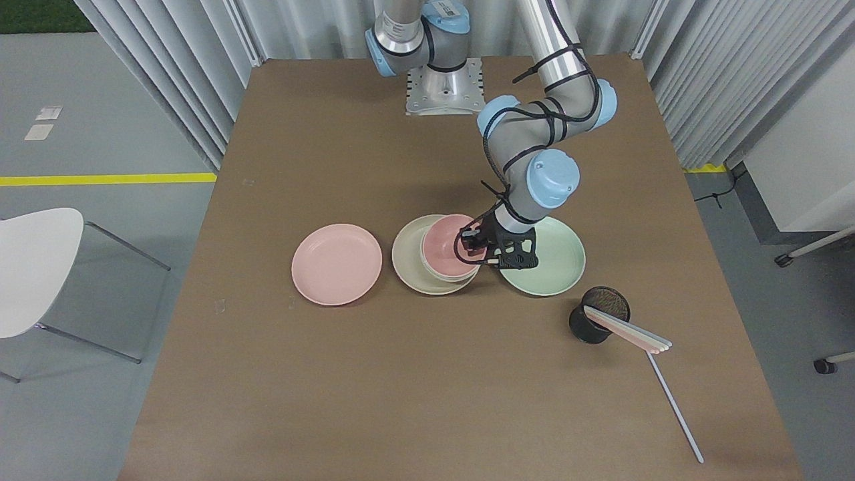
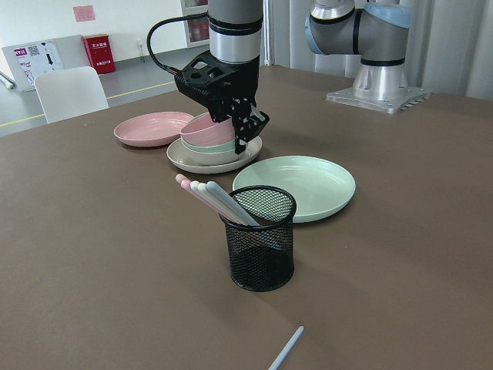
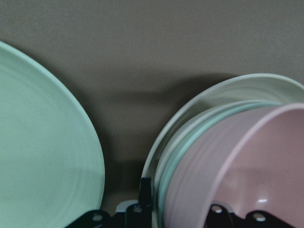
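A stack of bowls, pink [image 1: 447, 240] on top of mint and white ones [image 2: 216, 156], sits on a cream plate [image 1: 408, 258]. My black gripper is down at the stack's rim nearest the mint plate [image 1: 553, 264]. In the wrist view its fingers straddle the bowl walls, one outside, the other on the inner side, partly hidden. Whether it grips them is not clear. A pink plate [image 1: 336, 264] lies to the left in the front view.
A black mesh cup [image 2: 260, 258] with several pastel sticks stands near the mint plate, with a loose stick [image 1: 674, 407] beside it. The base of my own arm [image 1: 445, 92] is at the back. The table's front left is clear.
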